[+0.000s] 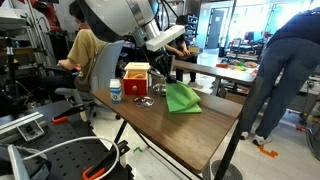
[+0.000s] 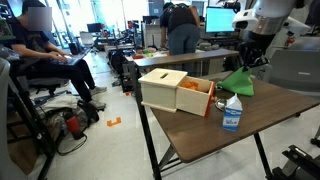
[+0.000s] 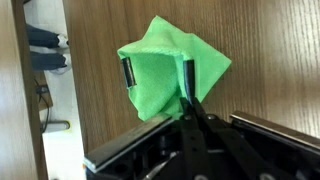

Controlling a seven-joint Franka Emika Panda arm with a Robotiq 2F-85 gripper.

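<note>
A bright green cloth (image 1: 183,98) lies partly on the brown table, with one part raised towards my gripper (image 1: 169,79). In exterior view 2 the cloth (image 2: 238,83) rises to a peak right under the gripper (image 2: 244,68). From the wrist view, the folded cloth (image 3: 165,70) spreads out below, and the gripper is shut at its near side, with a fold of cloth reaching up to the fingertips. The fold between the fingers is too thin to see clearly. A small dark strip shows at the cloth's left edge.
At the table's left end stand a red-and-cream box (image 1: 136,78) and a blue-and-white carton (image 1: 116,91). Silvery round items (image 1: 143,102) lie near them. The table's front half (image 1: 190,138) is clear. A person stands beyond its right edge.
</note>
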